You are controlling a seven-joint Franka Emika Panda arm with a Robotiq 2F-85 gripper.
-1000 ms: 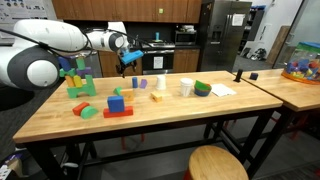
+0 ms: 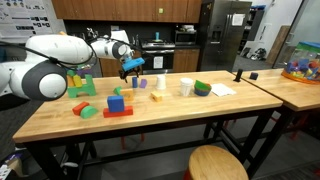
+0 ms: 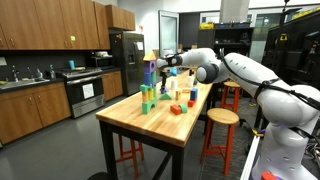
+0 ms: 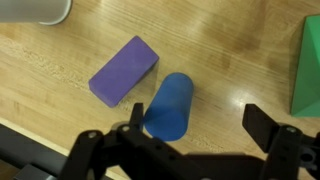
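Below my gripper a blue rounded cylinder (image 4: 172, 100) rests on the wooden table (image 4: 235, 45). The fingers are open, with a wide gap; the cylinder shows nearer the left finger (image 4: 128, 142), while the right finger (image 4: 262, 128) is well clear of it. Beside the cylinder lies a purple block (image 4: 124, 71). In exterior view 1 the gripper (image 2: 132, 66) hangs over the far side of the table, above the blue cylinder (image 2: 135, 83) and the purple block (image 2: 143, 84). Whether a finger touches the cylinder cannot be told.
A green block (image 4: 308, 65) stands at the wrist view's right edge. White cups (image 2: 158, 82), a green bowl (image 2: 202, 89) and a yellow block (image 2: 157, 97) are to the right. Nearer the front lie a blue block (image 2: 116, 103) and a red block (image 2: 118, 113). The table's front right is bare.
The gripper has come down a little and shifted slightly right over the far side of the table. The objects on the table look unmoved.
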